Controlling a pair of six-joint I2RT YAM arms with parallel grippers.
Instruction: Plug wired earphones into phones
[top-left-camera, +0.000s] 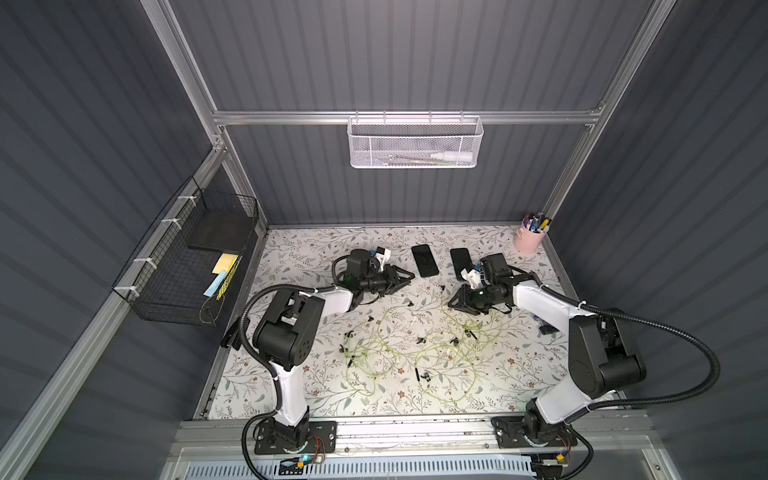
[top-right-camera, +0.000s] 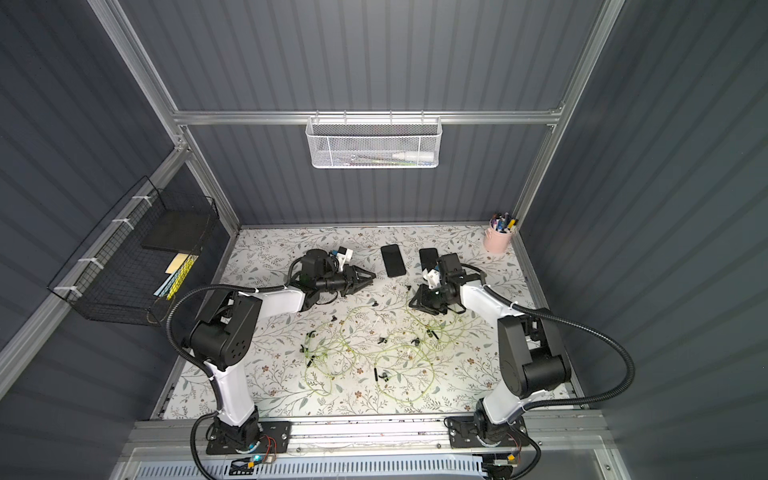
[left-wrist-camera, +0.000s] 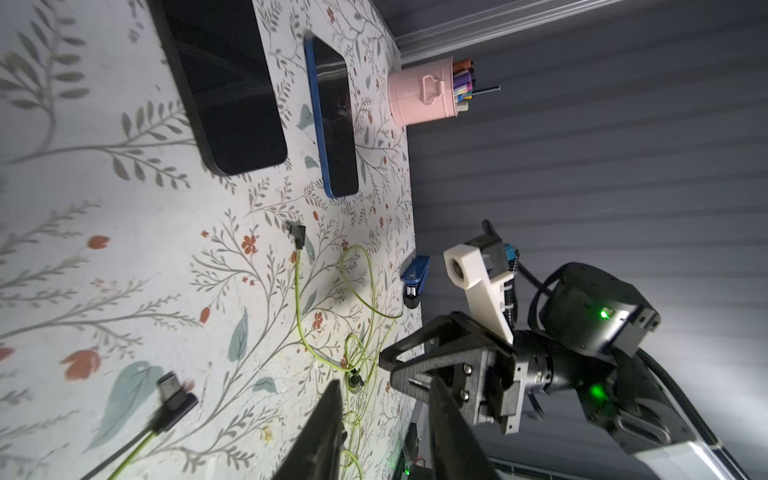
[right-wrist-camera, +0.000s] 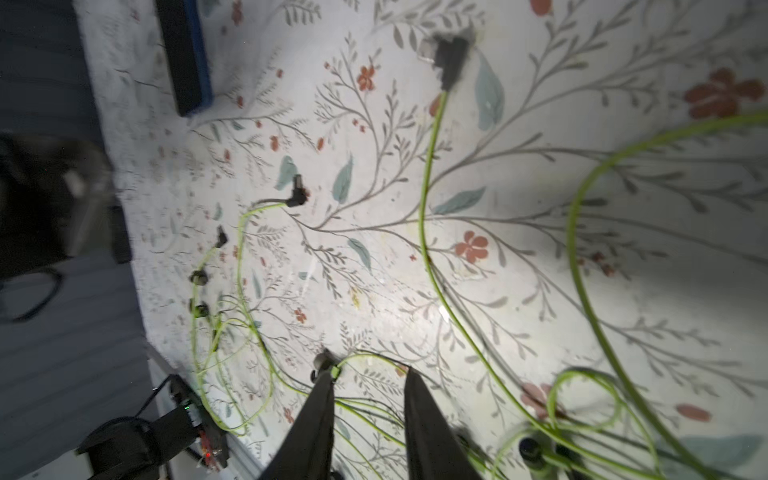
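Black phones lie along the back, a middle one (left-wrist-camera: 220, 88) and a blue-edged one (left-wrist-camera: 332, 116). Yellow-green earphones (right-wrist-camera: 428, 184) lie loose and tangled over the table, with black plugs such as one (right-wrist-camera: 449, 60) in the right wrist view and another (left-wrist-camera: 297, 236) in the left wrist view. My left gripper (top-left-camera: 404, 276) hangs left of the middle phone, its fingers apart with nothing seen between them. My right gripper (top-left-camera: 456, 304) is over the cables in front of the right phone, fingers apart, nothing seen between them.
A pink pen cup (top-left-camera: 528, 238) stands at the back right. A black wire basket (top-left-camera: 168, 288) hangs on the left wall, a white mesh basket (top-left-camera: 414, 148) on the back wall. The table's front holds scattered cables and earbuds.
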